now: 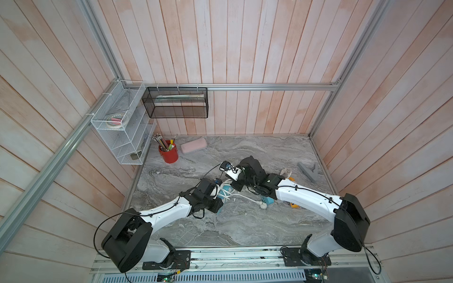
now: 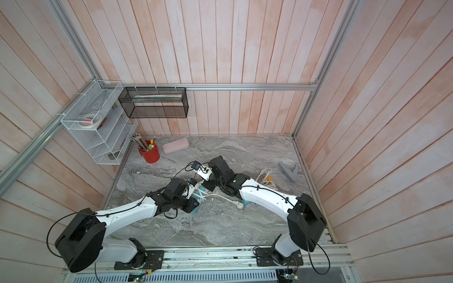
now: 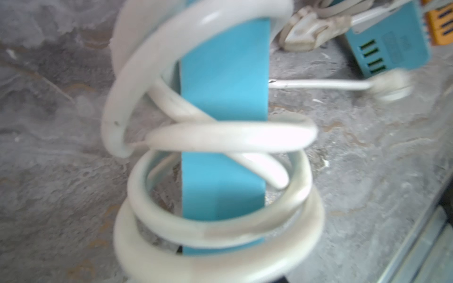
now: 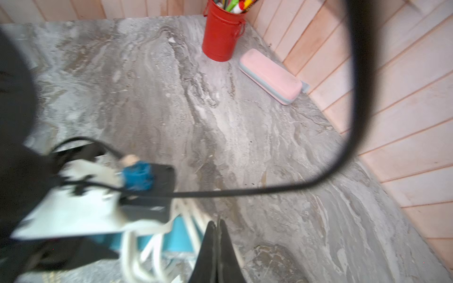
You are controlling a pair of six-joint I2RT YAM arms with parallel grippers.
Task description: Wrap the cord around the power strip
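Observation:
The blue power strip [image 3: 225, 70] fills the middle of the left wrist view, with its thick white cord [image 3: 231, 136] looped loosely around it several times. At the strip's near end, my left gripper [image 1: 220, 200] is shut on it; its fingers are mostly hidden by strip and loops. A straight run of cord leads right to the white plug [image 1: 262, 205] lying on the table. My right gripper is shut, its fingertips together with nothing visible between them. In the right wrist view it is just right of the strip and loops, partly overlapping the cord.
A second blue strip [image 3: 391, 42] and an orange one [image 3: 441, 23] lie to the right. Beyond them is a grey object [image 1: 309, 171]. The red pencil bucket [image 1: 169, 153] and pink case [image 1: 194, 145] stand at the back left. The front table is clear.

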